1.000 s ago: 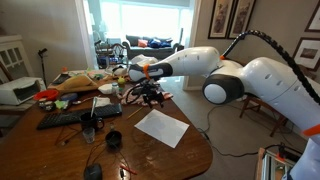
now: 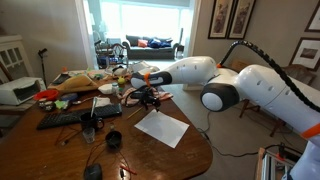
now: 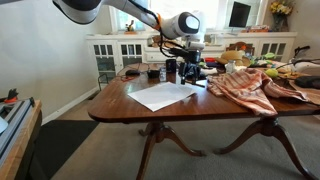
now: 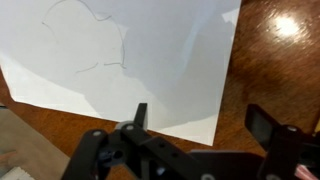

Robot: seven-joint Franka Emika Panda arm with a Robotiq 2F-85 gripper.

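A white sheet of paper [image 2: 162, 127] lies flat on the brown table. Some thin pen lines [image 4: 105, 65] show on the sheet in the wrist view. My gripper is open over the paper's edge, with no object between its fingers. In that view one finger [image 4: 140, 116] has paper behind it, while the other finger [image 4: 256, 122] has bare table behind it. From the side, the gripper [image 3: 189, 77] hangs low by the far edge of the sheet; its exact height is hard to tell.
An orange striped cloth [image 3: 240, 92] lies on the table near the gripper. A black keyboard [image 2: 62, 118], a dark mug [image 2: 113, 139] and a mouse [image 2: 93, 172] sit to the left in exterior view 1. The table's front right, beyond the paper, is clear.
The arm has shifted and dipped slightly toward the table over the last second. The paper and the other objects stay where they were.
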